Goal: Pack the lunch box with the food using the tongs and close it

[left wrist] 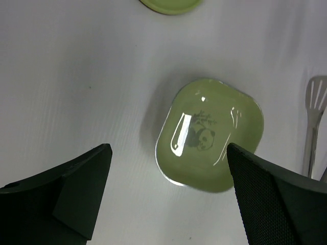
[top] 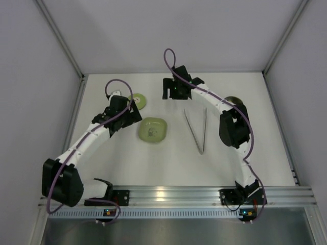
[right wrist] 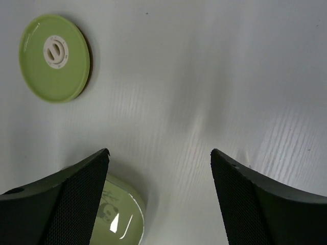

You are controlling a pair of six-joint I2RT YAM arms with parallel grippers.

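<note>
The open green lunch box [top: 152, 129] lies left of the table's middle; the left wrist view shows a panda print inside the box [left wrist: 196, 168] and no food. Its round green lid [top: 138, 100], with a white valve, lies behind it, partly covered by the left gripper. My left gripper [top: 138, 112] is open and empty over the space left of and behind the box. Above bare table right of the lid [right wrist: 55, 58], my right gripper [top: 164, 89] is also open and empty. Metal tongs [top: 195, 136] lie spread right of the box, one slotted end [left wrist: 318, 94] visible.
A dark round bowl [top: 232, 99] stands at the back right, mostly covered by the right arm, so its contents are hidden. Clear table lies in front of the box and tongs. Walls border the sides and back.
</note>
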